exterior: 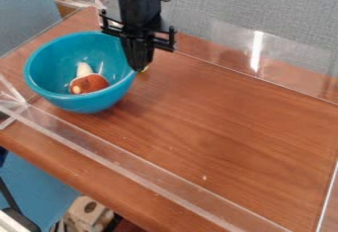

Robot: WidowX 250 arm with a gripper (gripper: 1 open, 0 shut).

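A teal plastic bowl (66, 98) sits at the left of the wooden table, holding an orange and pale object (89, 83), likely toy food. My black gripper (136, 60) hangs at the bowl's right rim, pointing down, its fingertips over or just beside the rim. It looks shut, with nothing visible between its fingers. A small yellow thing is mostly hidden behind the gripper, just right of the bowl.
The middle and right of the table (231, 137) are bare. Clear plastic edging runs along the table's sides, with a grey wall behind. Some hardware lies below the front left edge.
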